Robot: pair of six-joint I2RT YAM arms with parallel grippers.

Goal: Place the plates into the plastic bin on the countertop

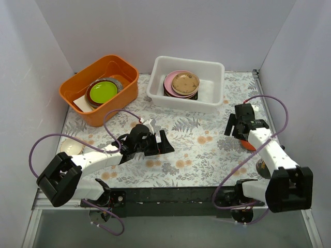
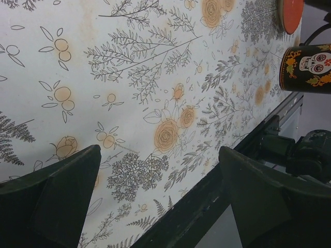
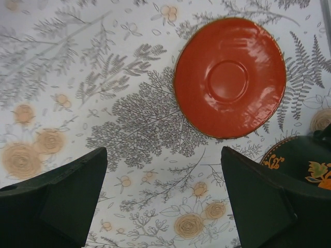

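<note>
An orange-red plate (image 3: 227, 77) lies flat on the patterned countertop at the right; the right arm partly covers it in the top view. My right gripper (image 1: 230, 127) stands open just left of the plate, its fingers (image 3: 258, 191) empty. Over the middle of the counter, my left gripper (image 1: 162, 144) is open too, with bare counter between its fingers. The white plastic bin (image 1: 155, 85) at the back holds a stack with a pink plate (image 1: 169, 81) and a brown plate (image 1: 185, 82) on top. A cream plate (image 1: 71, 146) sits at the left edge, near the left arm.
An orange bin (image 1: 126, 95) at the back left contains a green plate (image 1: 103, 92) and other dishes. Near the right front edge stands a dark, skull-patterned container (image 2: 307, 68). The counter's middle is clear between the arms.
</note>
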